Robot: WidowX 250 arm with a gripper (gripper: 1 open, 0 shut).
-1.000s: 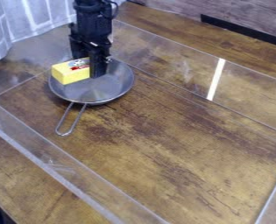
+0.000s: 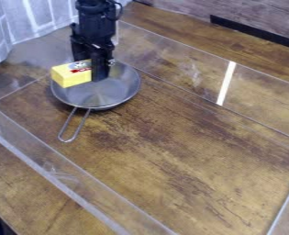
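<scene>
A yellow block [image 2: 70, 75], with a small red and white patch at its top right, is in a grey metal pan [image 2: 111, 90] at the upper left of the view; the pan's wire handle points down toward the viewer. My black gripper [image 2: 89, 64] reaches down from the top over the block's right end and is shut on it. The fingertips are small and dark, partly hard to make out.
The wooden table has wide clear room to the right and in the foreground. Clear strips or panels run along the left and right, with a white strip on the right. A pale translucent object stands at the upper left.
The block and my gripper have shifted very slightly over the last second; otherwise the scene looks the same.
</scene>
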